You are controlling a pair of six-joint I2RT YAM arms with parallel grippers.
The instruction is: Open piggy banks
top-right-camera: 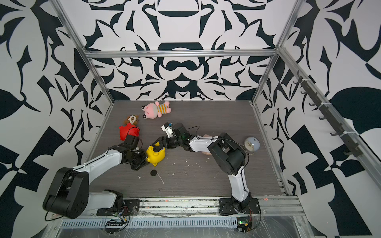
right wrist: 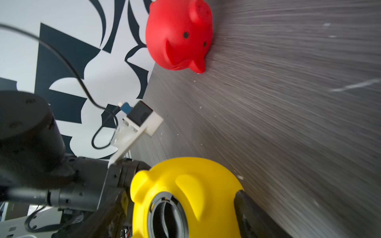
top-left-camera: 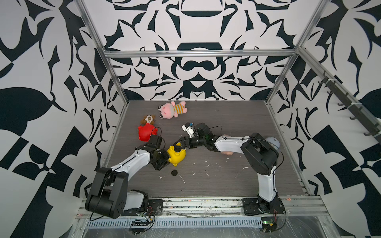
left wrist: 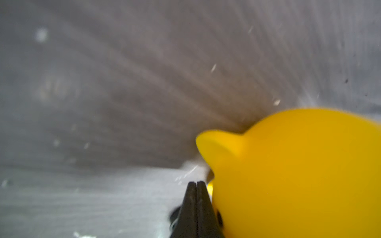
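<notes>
The yellow piggy bank (top-left-camera: 177, 157) rests on the table between my grippers, its underside opening with a grey ring visible in the right wrist view. My left gripper is shut, nothing seen between its fingers, low against one side of the bank beside an ear. My right gripper (top-left-camera: 180, 143) is open at the other end, a finger on either side of the yellow body (right wrist: 206, 186). A black round cap (top-left-camera: 174, 173) lies on the table just in front. A red piggy bank (right wrist: 178, 35) sits farther back on the left.
A pink striped plush toy (top-left-camera: 170, 111) and a small brown plush (top-left-camera: 148, 119) lie at the back left. A pale round object (top-right-camera: 251, 144) is at the right edge; a pinkish object is partly hidden behind my right arm. The back right of the table is clear.
</notes>
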